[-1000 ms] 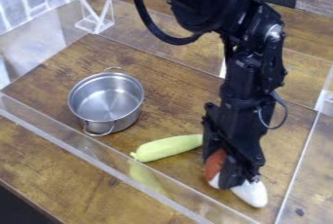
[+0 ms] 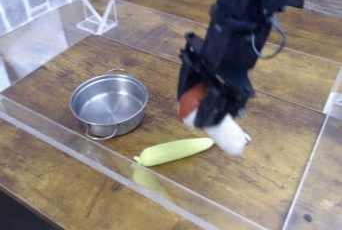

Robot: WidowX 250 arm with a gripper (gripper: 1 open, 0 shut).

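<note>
My gripper (image 2: 203, 104) is raised over the middle of the table, shut on a red and white object (image 2: 219, 130), whose white end hangs down to the right. A steel pot (image 2: 108, 105) with loop handles stands to the left. A pale yellow-green corn-like object (image 2: 173, 151) lies on the wooden table below the gripper, to the right of the pot.
Clear plastic walls (image 2: 54, 120) edge the front and right of the work area. A small white rack-like piece (image 2: 99, 16) sits at the back left. The wooden surface around the pot is mostly clear.
My gripper has risen from low on the front right of the table and moved slightly left, carrying the red and white object up with it. The pot and yellow-green object stay put.
</note>
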